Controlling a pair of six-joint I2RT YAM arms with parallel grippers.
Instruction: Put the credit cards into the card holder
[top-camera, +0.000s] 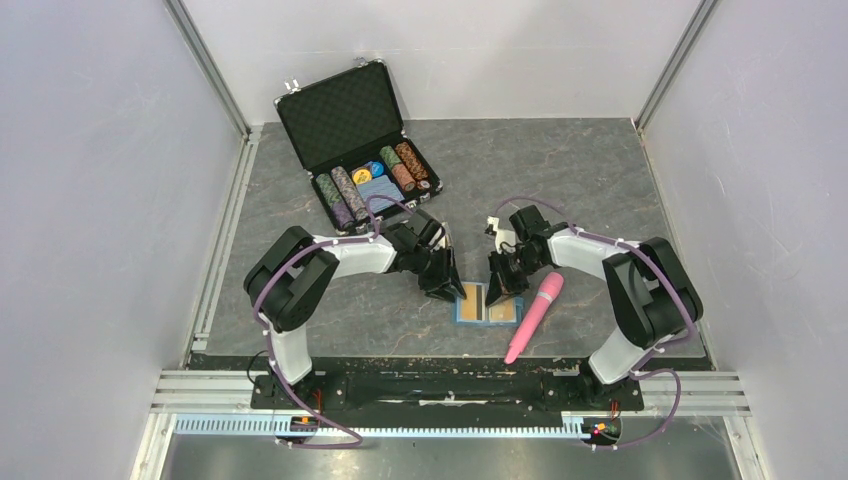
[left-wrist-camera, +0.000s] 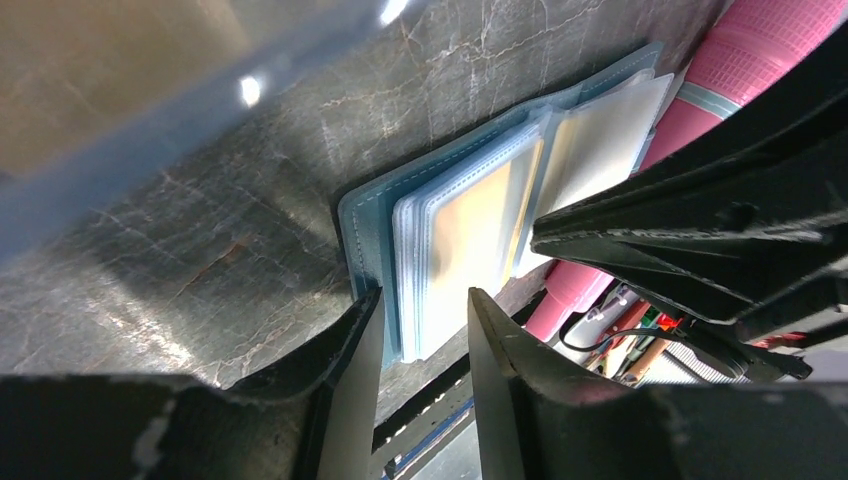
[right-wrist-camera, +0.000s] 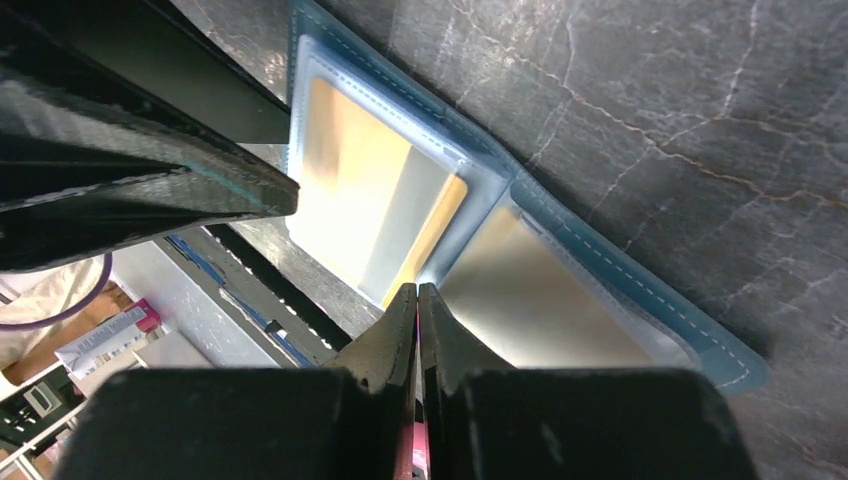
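The blue card holder (top-camera: 466, 318) lies open and flat near the table's front edge. A gold card (right-wrist-camera: 362, 180) with a grey stripe sits in its left clear pocket, one edge showing at the pocket's inner side near the fold. My left gripper stands open over the holder's left edge, with nothing held between its fingers. Close to the card's exposed edge, my right gripper is shut, and nothing shows between its fingertips. Whether those tips touch the card cannot be told. The holder's right pocket (right-wrist-camera: 540, 290) looks pale and clear.
A pink stick-shaped thing (top-camera: 535, 318) lies along the holder's right side. Behind to the left stands an open black case (top-camera: 345, 125) with poker chips. A blurred blue-edged, brownish thing (left-wrist-camera: 130, 90) fills the left wrist view's upper left corner. The right rear table is clear.
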